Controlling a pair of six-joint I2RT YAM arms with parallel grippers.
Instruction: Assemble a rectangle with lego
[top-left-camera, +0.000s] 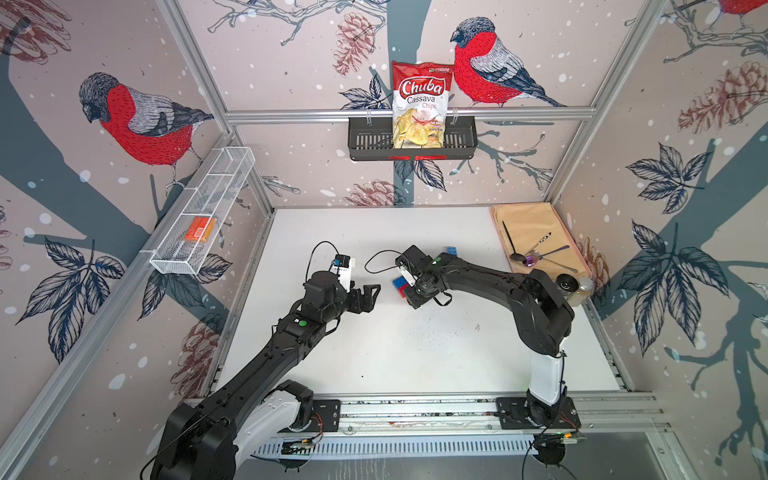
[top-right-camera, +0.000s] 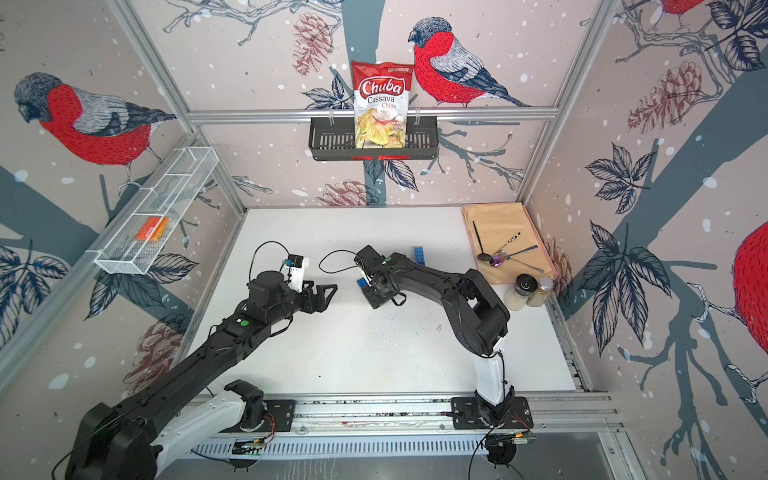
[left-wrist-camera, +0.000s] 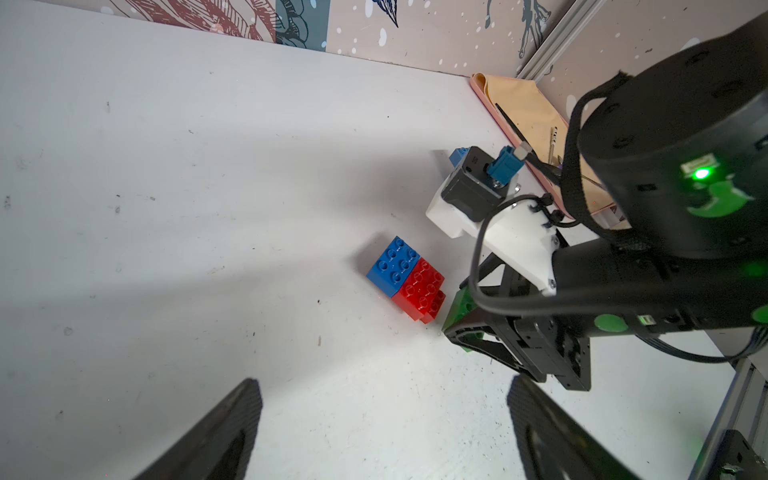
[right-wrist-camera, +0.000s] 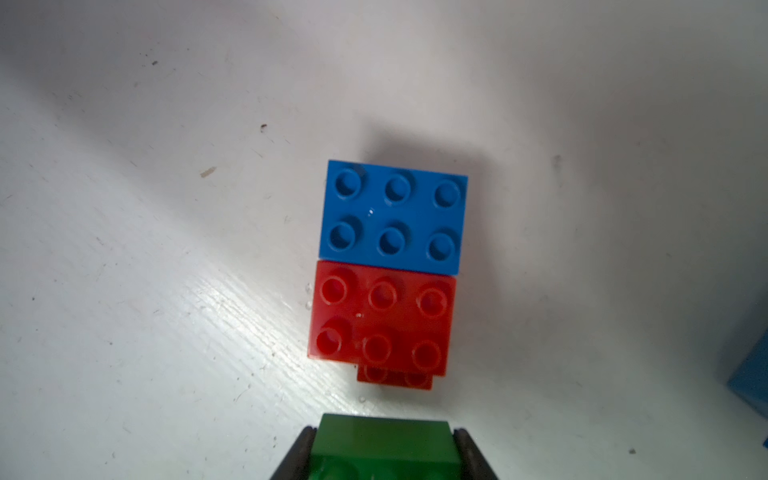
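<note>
A blue brick (right-wrist-camera: 392, 216) and a red brick (right-wrist-camera: 382, 316) lie side by side on the white table, with a red lower piece poking out below the red one. My right gripper is shut on a green brick (right-wrist-camera: 384, 440), beside the red end of the bricks. My left gripper stands open to the left, above the table, with nothing between its fingers. Another blue brick (top-right-camera: 418, 255) lies behind the right arm.
A beige board (top-right-camera: 496, 216) with utensils lies at the back right, jars (top-right-camera: 528, 292) in front of it. A white wire basket hangs on the left. The front of the table (top-right-camera: 368, 360) is clear.
</note>
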